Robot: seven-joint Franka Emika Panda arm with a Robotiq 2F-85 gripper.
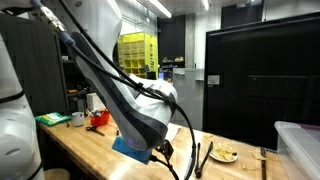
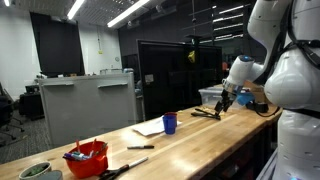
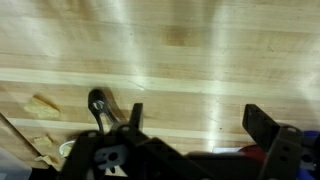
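My gripper is open above the wooden table [image 3: 200,65], with only bare wood between its fingers. In the second exterior view the gripper hangs over the right part of the table, its dark fingers pointing down towards the tongs. Black-headed utensils [image 3: 97,103] lie beside the left finger in the wrist view. A blue mug [image 2: 169,122] stands mid-table. Towards the near left is a red bowl [image 2: 86,158] with several items inside. In the first exterior view, a plate [image 1: 222,155] of yellow pieces sits right of the arm.
A long dark-handled tool [image 2: 124,169] and a small black-ended one [image 2: 138,147] lie near the red bowl. Behind the mug is a white sheet [image 2: 150,127]. A translucent bin [image 1: 298,145] stands at the right. The front middle of the table is clear.
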